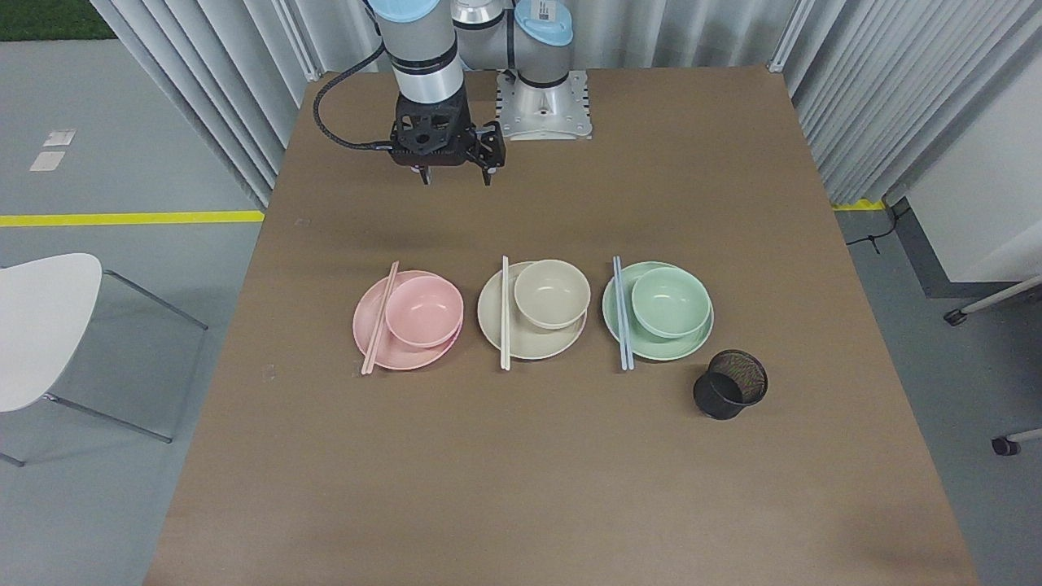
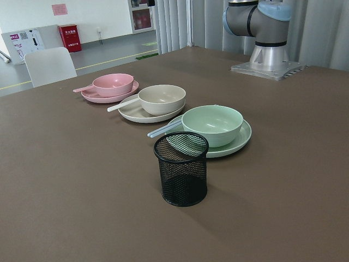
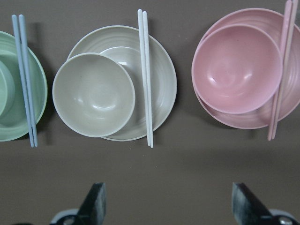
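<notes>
Three place settings lie in a row: pink bowl (image 1: 424, 309) with pink chopsticks (image 1: 380, 317) on a pink plate, cream bowl (image 1: 552, 293) with white chopsticks (image 1: 505, 312) on a cream plate, green bowl (image 1: 671, 302) with blue chopsticks (image 1: 623, 312) on a green plate. A black mesh cup (image 1: 729, 386) stands at the front right. My gripper (image 1: 456, 177) hangs above the back of the table, behind the settings; the wrist view shows its fingers wide apart, open, with nothing between them.
The robot base (image 1: 543, 117) is at the back edge. The table (image 1: 557, 469) is bare in front of the settings and between them and the base. A white chair (image 1: 39, 322) stands off the left side.
</notes>
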